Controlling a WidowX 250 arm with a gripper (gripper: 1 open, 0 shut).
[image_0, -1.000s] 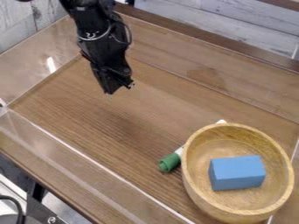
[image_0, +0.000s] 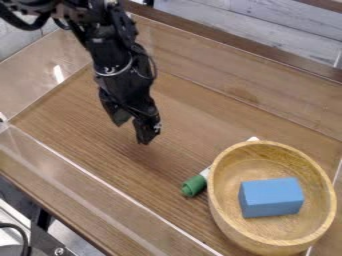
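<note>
The black robot arm reaches in from the top left, its gripper (image_0: 134, 128) standing open low over the middle-left of the wooden table, nothing between its fingers. At the lower right a blue block (image_0: 271, 196) lies in a tan wooden bowl (image_0: 238, 234). A small green cylinder with a white part (image_0: 195, 183) lies just left of the bowl, partly hidden by its rim.
The wooden table (image_0: 80, 150) is clear around the gripper and at the back right. Raised wooden edges run along the back. Cables and a metal frame show beyond the lower-left edge.
The arm and gripper have moved down toward the front of the table over the last second. The bowl, block and cylinder are unchanged.
</note>
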